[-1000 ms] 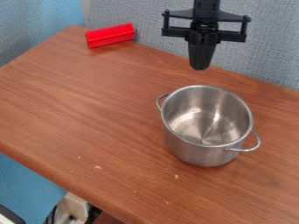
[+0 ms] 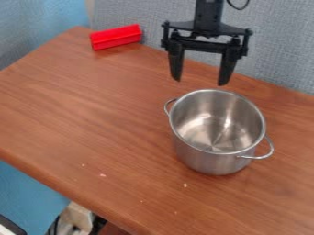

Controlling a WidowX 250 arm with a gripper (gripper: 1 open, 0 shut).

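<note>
My black gripper (image 2: 200,70) hangs in the upper middle of the camera view, fingers pointing down and spread wide apart, with nothing between them. It is over the back of the wooden table (image 2: 86,128), behind and above a steel pot (image 2: 216,138) with two side handles, whose visible inside is empty. A red elongated object (image 2: 116,37) lies at the back left corner of the table, left of the gripper.
The table's left and middle are otherwise clear. A grey wall (image 2: 282,46) runs behind the table. Beyond the left edge, at the bottom left, is a blue surface with some clutter below table level.
The gripper's fingers have opened from close together to wide apart, and it has shifted slightly from where it was. The pot and red object have not moved.
</note>
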